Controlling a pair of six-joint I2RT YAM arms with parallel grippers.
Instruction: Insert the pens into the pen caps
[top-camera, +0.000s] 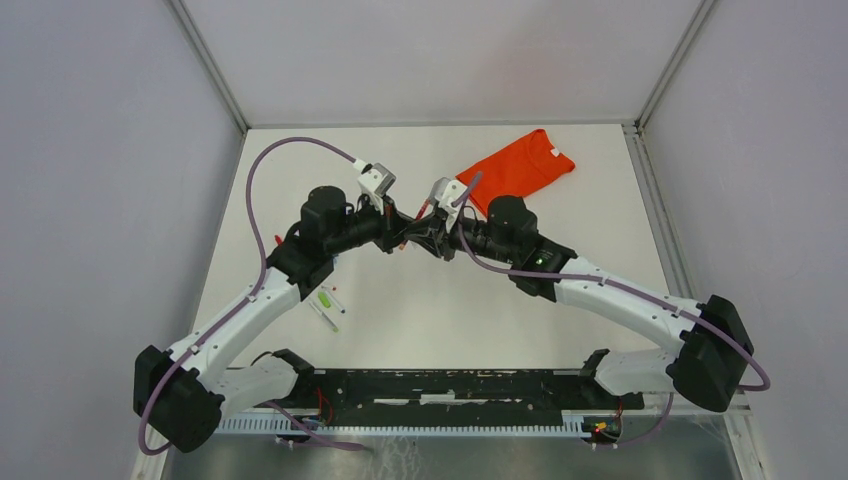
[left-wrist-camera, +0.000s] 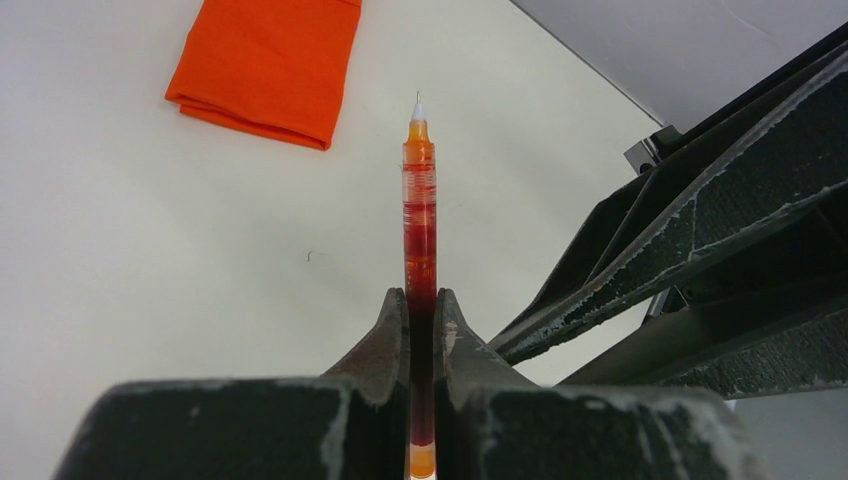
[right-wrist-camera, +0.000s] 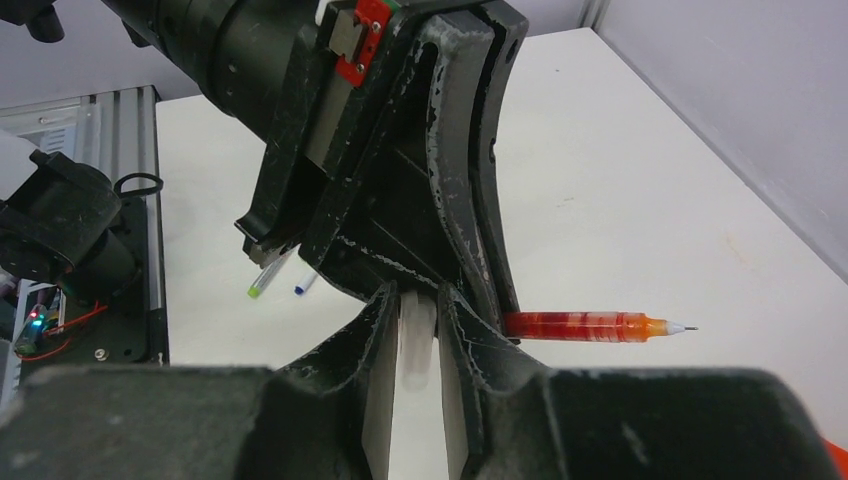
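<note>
A red-orange pen (left-wrist-camera: 420, 200) with a bare, fine metal tip stands lengthwise between the fingers of my left gripper, which is shut on it. In the right wrist view the same pen (right-wrist-camera: 590, 327) sticks out sideways to the right past the left fingers, its tip uncovered. My right gripper is shut on a clear pen cap (right-wrist-camera: 414, 345), close in front of the left gripper. Whether the cap touches the left fingers is hard to tell. Seen from above, both grippers meet near the table's middle and partly hide the pen (top-camera: 423, 209).
An orange folded cloth (top-camera: 515, 175) lies at the back right. Several pens, one a green-ended pen (top-camera: 323, 317), and a green piece (top-camera: 324, 299) rest on the left side, partly beneath the left arm. The table's front middle (top-camera: 460, 315) is bare.
</note>
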